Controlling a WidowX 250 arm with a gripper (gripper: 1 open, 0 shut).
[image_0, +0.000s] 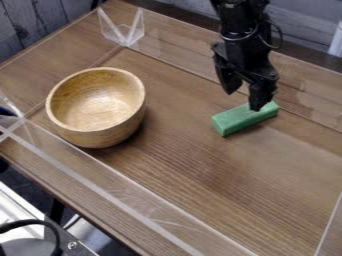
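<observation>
My gripper (243, 77) hangs from the top of the camera view, black, above and just behind a green rectangular block (245, 119) lying on the wooden table (187, 190). The gripper is open, and nothing shows held in it. The block lies flat at a slant.
A large tan wooden bowl (96, 105) sits at the left. A clear plastic panel runs across the table's left and front part, and a dark cable lies at the bottom left corner. The front and right of the table are otherwise clear.
</observation>
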